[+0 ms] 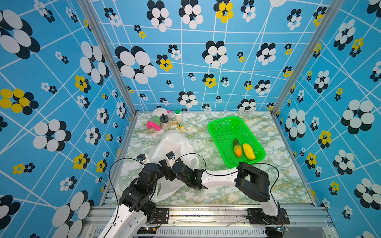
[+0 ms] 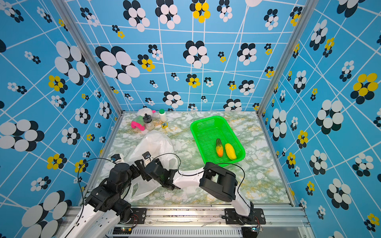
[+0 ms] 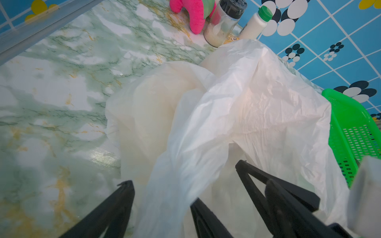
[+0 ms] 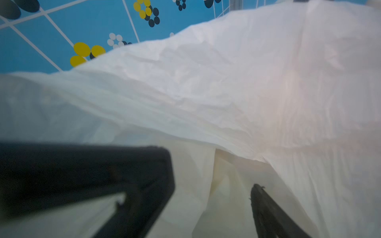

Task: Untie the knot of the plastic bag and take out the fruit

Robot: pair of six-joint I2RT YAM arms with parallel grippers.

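Note:
A crumpled white plastic bag (image 1: 172, 144) lies on the left-middle of the marble table, its folds filling both wrist views. My left gripper is open at the bag's near side, with a fold of plastic rising between its fingers. My right gripper is open against the bag's mouth, with pale plastic behind its fingers; the two grippers are close together. In the green basket (image 2: 204, 130) lie an orange-green fruit (image 1: 237, 148) and a yellow fruit (image 1: 248, 151). I cannot see any fruit inside the bag now.
At the back left stand a pink-green toy (image 1: 154, 125), a dark-lidded jar (image 1: 164, 123), a green-capped bottle (image 1: 178, 117) and a small yellow item (image 1: 180, 125). The basket takes up the right side; free table lies at its right and along the left edge.

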